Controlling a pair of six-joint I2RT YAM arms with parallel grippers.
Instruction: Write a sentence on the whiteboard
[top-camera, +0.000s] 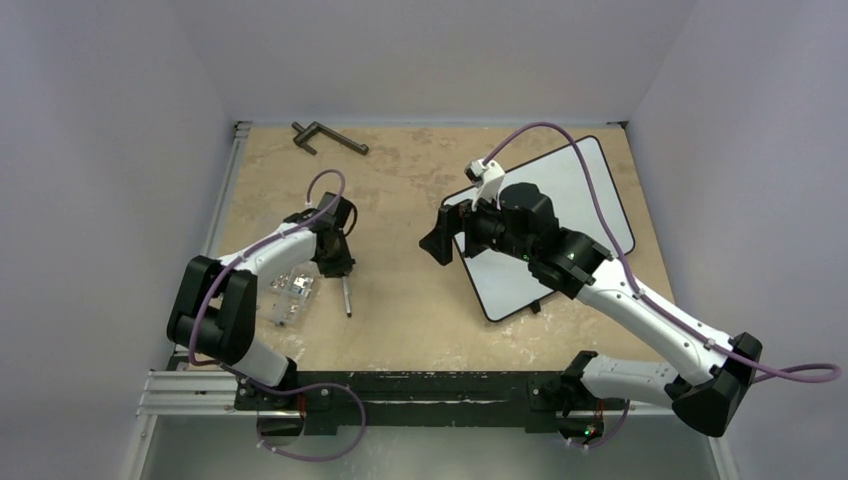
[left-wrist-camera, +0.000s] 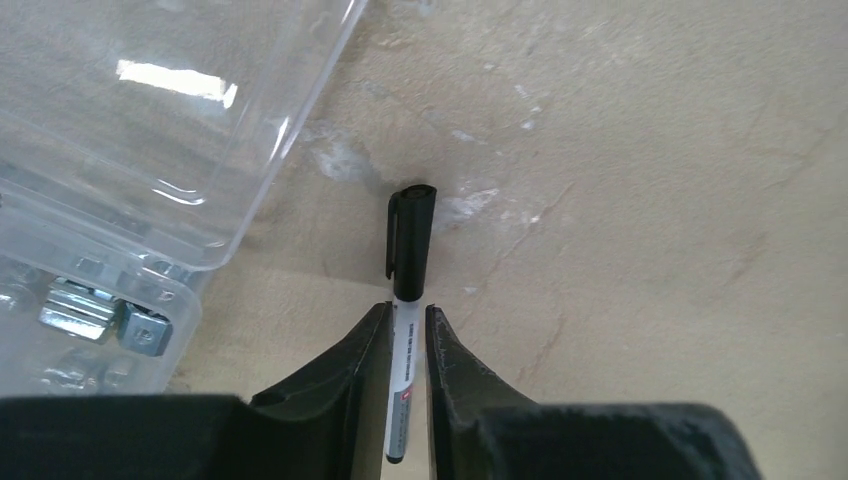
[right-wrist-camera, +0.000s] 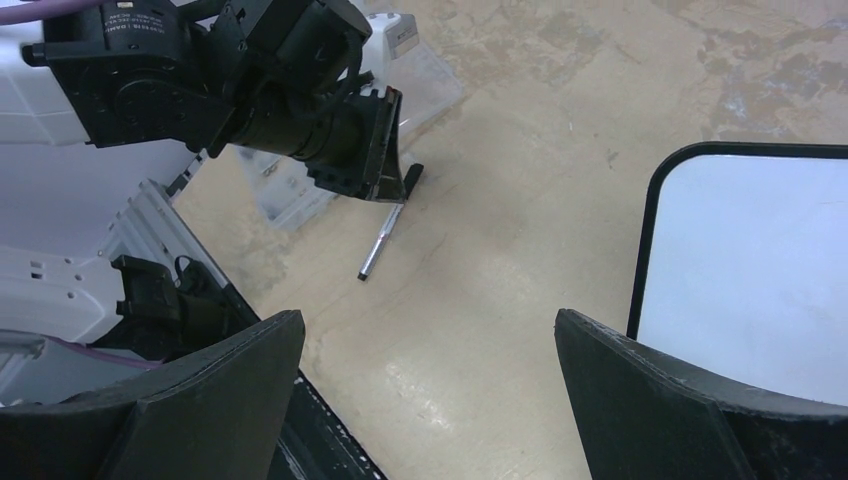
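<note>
A marker (left-wrist-camera: 410, 240) with black cap and white barrel lies on the tan surface at the left. My left gripper is over it, fingertips on either side of the barrel just below the cap, part open; whether they touch it is unclear. The whiteboard (top-camera: 510, 285), black-edged and blank where visible, lies on the right, partly under the right arm. My right gripper hangs above near the board's left edge, open, with nothing between its fingers.
A clear plastic case (left-wrist-camera: 170, 120) with metal parts lies beside the marker. A dark angled bracket (top-camera: 330, 135) lies at the back left. The middle of the surface is clear.
</note>
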